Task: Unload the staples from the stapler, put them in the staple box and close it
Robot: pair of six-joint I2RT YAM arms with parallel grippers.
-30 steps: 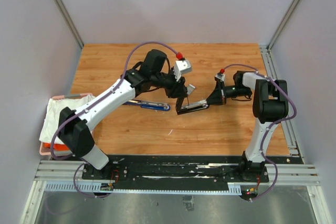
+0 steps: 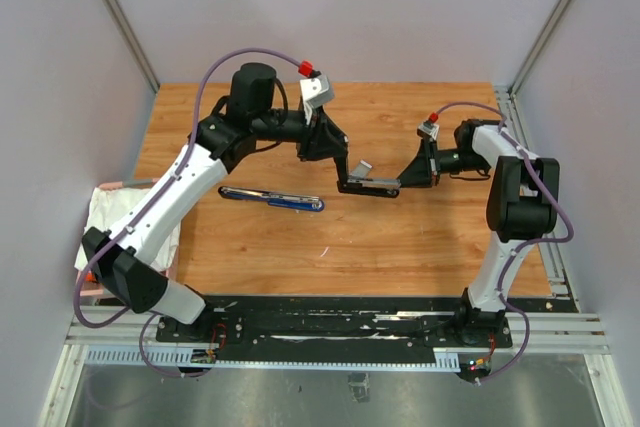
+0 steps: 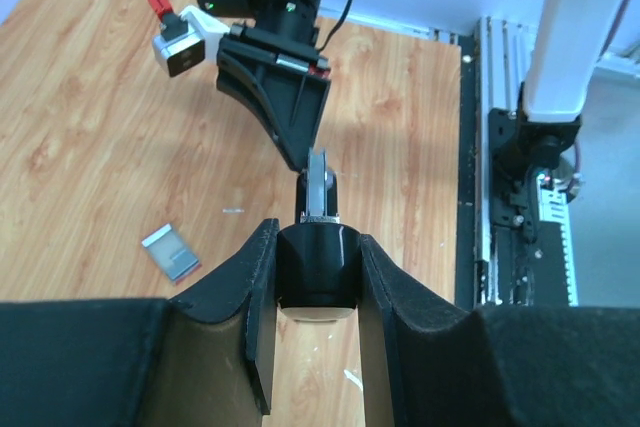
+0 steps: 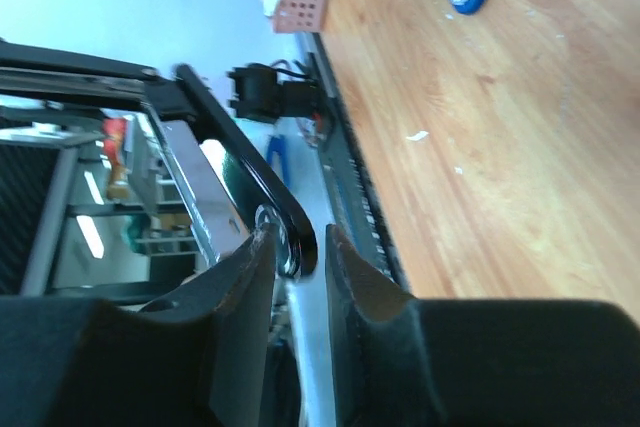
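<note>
The black stapler [image 2: 368,190] is folded open above the table, its metal channel facing up. My left gripper [image 2: 341,154] is shut on the stapler's dark upper arm [image 3: 318,265], near the left end. My right gripper [image 2: 404,183] is at the other end of the channel. In the right wrist view its fingers [image 4: 345,272] stand apart, with the stapler's rounded end [image 4: 298,247] at the gap between the tips. Whether they touch it is hard to tell. No loose staples can be made out in the channel.
A small grey block [image 3: 171,252] lies on the table behind the stapler. Left of it rests a long blue and dark tool [image 2: 272,198]. A pink basket [image 2: 172,265] with white cloth stands at the far left. The front of the table is mostly clear.
My left gripper has moved up and left, and the stapler's channel has turned closer to level across the view. The right arm shifted slightly right.
</note>
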